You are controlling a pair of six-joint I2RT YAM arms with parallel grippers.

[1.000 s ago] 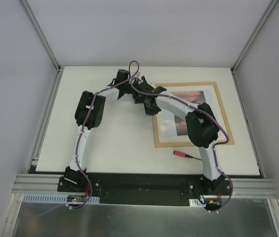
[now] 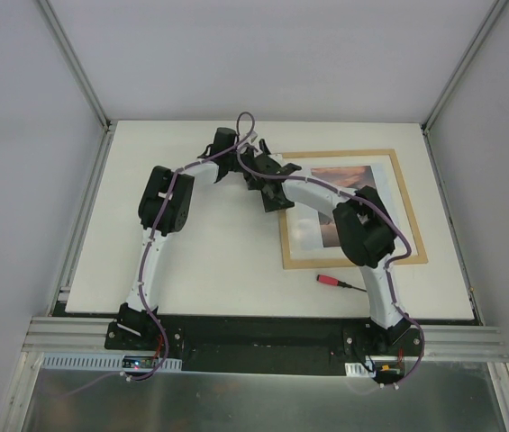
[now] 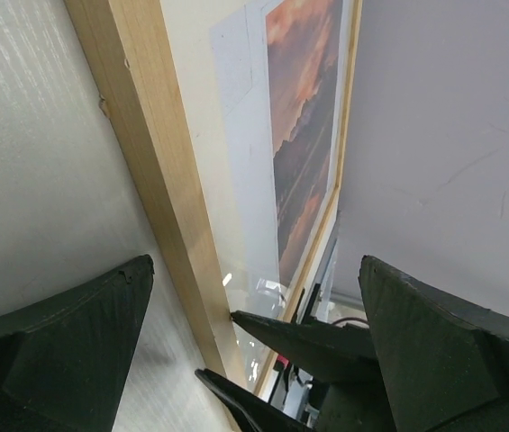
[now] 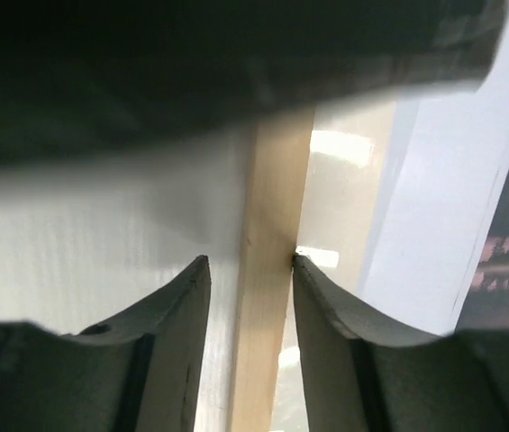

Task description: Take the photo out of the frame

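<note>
The wooden frame [image 2: 354, 264] lies flat on the right half of the table, and the sunset photo [image 2: 344, 175] with its white border is inside it. In the left wrist view my left gripper is wide open, the frame's left rail [image 3: 168, 162] passing between its fingers without being clamped. My right gripper stands open astride that same rail [image 4: 277, 198], one finger on the table side and the other on the photo side. A dark blurred shape, apparently part of the left gripper, crosses the top of the right wrist view.
A red-handled screwdriver [image 2: 329, 281] lies in front of the frame. Both grippers crowd together at the frame's upper left, with little room between them. The table's left and front left [image 2: 209, 270] is bare.
The left arm has shifted very slightly to the right. The frame and screwdriver look unmoved, but the right arm has moved slightly.
</note>
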